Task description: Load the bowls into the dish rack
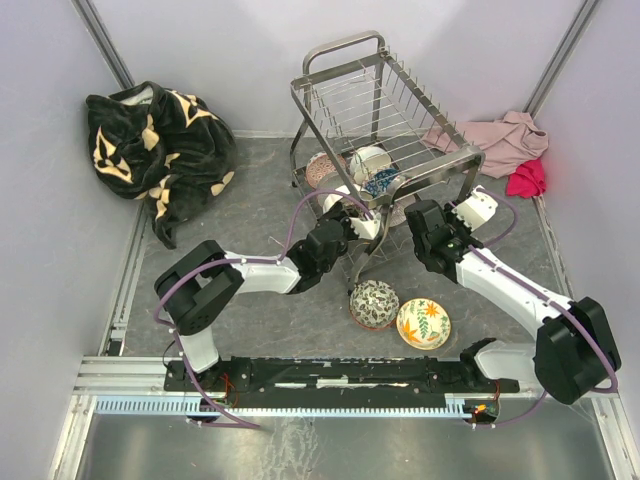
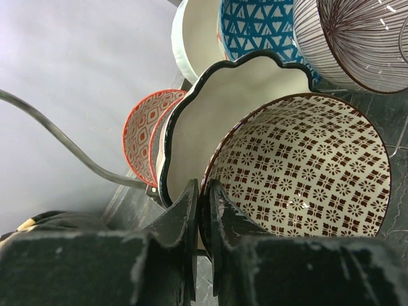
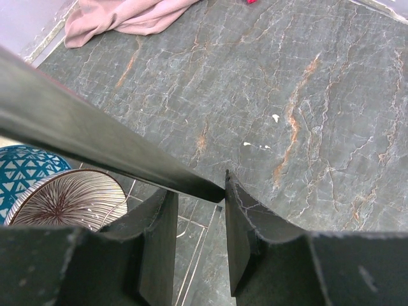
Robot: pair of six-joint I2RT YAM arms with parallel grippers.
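Note:
My left gripper is shut on the rim of a brown-patterned bowl [image 2: 299,159] inside the metal dish rack [image 1: 350,60]. Behind it stand a scalloped white bowl [image 2: 210,108], orange-patterned bowls [image 2: 140,127], a blue bowl [image 2: 255,29] and a striped bowl [image 2: 350,38]. My right gripper is at a metal bar [image 3: 127,143] of the rack, its fingers slightly apart, the blue and striped bowls to its left below. A dark-patterned bowl [image 1: 374,304] and a flowered bowl [image 1: 423,323] lie on the floor in front.
A dark patterned blanket [image 1: 150,150] lies at the left. Pink cloth [image 1: 500,145] and a red cloth [image 1: 525,178] lie at the back right. The floor left of the rack is clear except for the dark patterned blanket.

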